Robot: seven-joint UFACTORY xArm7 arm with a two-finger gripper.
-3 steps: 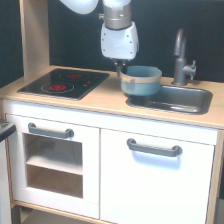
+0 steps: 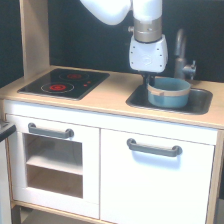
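A blue-grey pot (image 2: 168, 95) with a tan rim is at the dark sink basin (image 2: 205, 103), over its left and middle part. My white arm comes down from the top, and its dark gripper (image 2: 149, 78) meets the pot at the left side of the rim. The gripper appears shut on the pot there. Its fingers are small and dark, so their exact hold is hard to make out. Whether the pot's base touches the basin floor is hidden.
A grey faucet (image 2: 181, 55) rises just behind the pot. To the left lies a black stovetop (image 2: 65, 83) with red-ringed burners, bare on top. Clear wooden counter (image 2: 112, 92) separates it from the sink. Below are an open shelf and a white cabinet door (image 2: 155, 180).
My gripper and the pot have moved together to the right and slightly down, from the sink's left edge to over the basin. The stovetop and cabinets look the same.
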